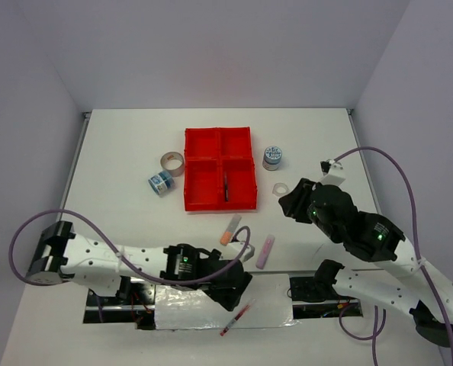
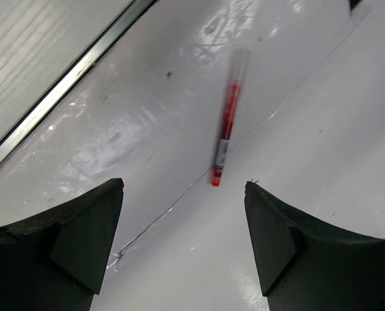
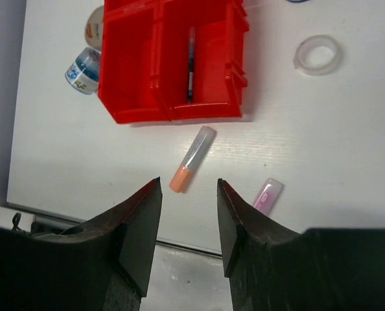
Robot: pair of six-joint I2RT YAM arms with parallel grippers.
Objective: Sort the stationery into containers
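A red pen [image 2: 228, 116] with a clear cap lies on the shiny surface at the table's front. My left gripper hangs open near its red end, nothing between its fingers. The right gripper stands part open and empty, in the top view right of the red divided box [image 1: 203, 207]. One dark pen [image 3: 191, 65] is inside the box's front right compartment. An orange-and-grey stick [image 3: 193, 159] and a pink one [image 3: 268, 196] lie on the white table in front of the box.
Left of the box are a tape roll [image 1: 172, 162] and a tipped blue-labelled jar [image 1: 161, 182]. Another jar [image 1: 272, 157] and a pale ring [image 1: 281, 189] are to its right. A metal edge [image 2: 69, 87] borders the front surface. The table's back corners are clear.
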